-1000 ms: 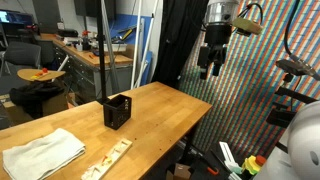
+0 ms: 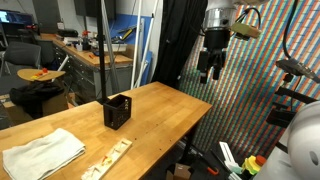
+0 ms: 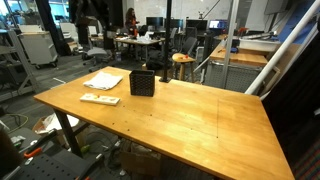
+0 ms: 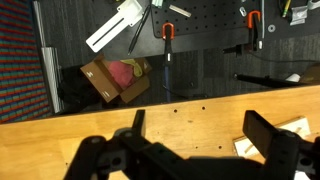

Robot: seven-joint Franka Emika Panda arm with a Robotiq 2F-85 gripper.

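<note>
High over the right part of the wooden table hangs my gripper [image 2: 209, 75], well clear of everything on it. In the wrist view the gripper is open, its two dark fingers wide apart with mostly bare wood below and the end of the cream tray by the right finger. A black mesh basket [image 2: 117, 111] stands upright on the table, and its inside cannot be made out. Near the front edge lies a long cream-coloured tray or block [image 2: 107, 160], partly seen in the wrist view [image 4: 272, 139]. A folded white cloth [image 2: 43, 154] lies flat on the left.
Bare tabletop [image 3: 190, 115] stretches across the middle and one end. A dark post [image 2: 101, 50] rises behind the basket. Below the table edge, a cart with tools [image 4: 205, 25] and an open cardboard box [image 4: 115, 78] show in the wrist view.
The arm and gripper have sunk very slightly in exterior view 1. Basket, cloth and cream tray have stayed where they were.
</note>
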